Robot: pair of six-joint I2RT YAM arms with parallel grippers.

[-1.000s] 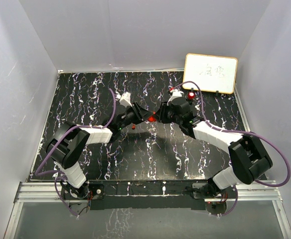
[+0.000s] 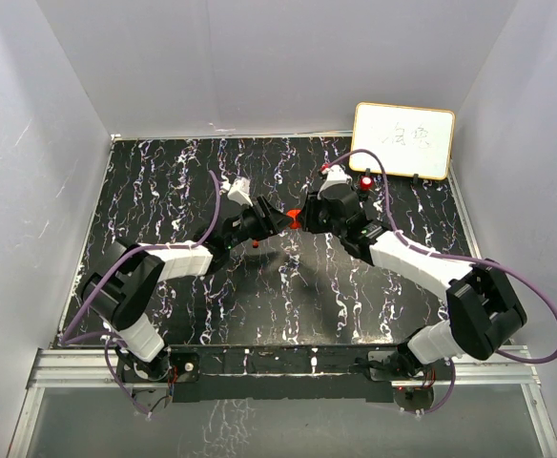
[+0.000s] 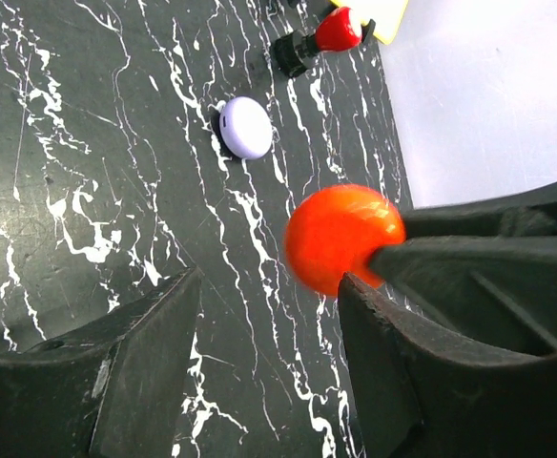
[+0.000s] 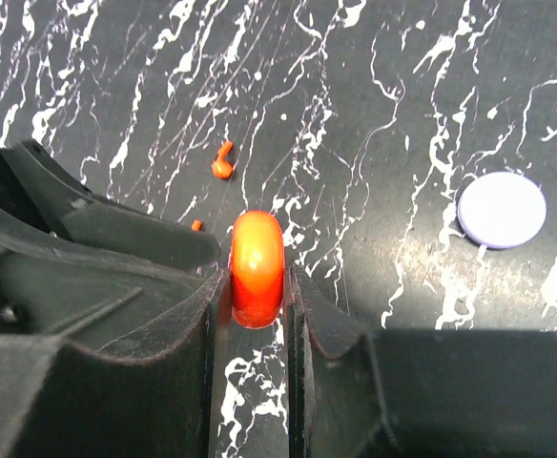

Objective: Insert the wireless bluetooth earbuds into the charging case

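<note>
The glossy red-orange charging case [image 4: 257, 272] sits between the fingertips of my right gripper, which is shut on it above the table. Close by on its left in the top view is my left gripper [image 2: 284, 222]. In the left wrist view, its fingers [image 3: 154, 324] stand apart with nothing between them, and the case [image 3: 340, 239] shows beyond the right fingertip. One small orange earbud [image 4: 223, 160] lies on the table; another orange piece [image 4: 196, 225] peeks out beside the left gripper's finger. The case's lid is shut.
A flat pale lilac disc [image 3: 246, 128] lies on the black marbled table. Farther off stands a red-and-black object [image 3: 328, 38]. A whiteboard [image 2: 402, 140] leans at the back right. The table's front middle is clear.
The case and my right gripper have shifted slightly right and toward the back. My left gripper's fingers, close against the case before, now stand a little farther from it.
</note>
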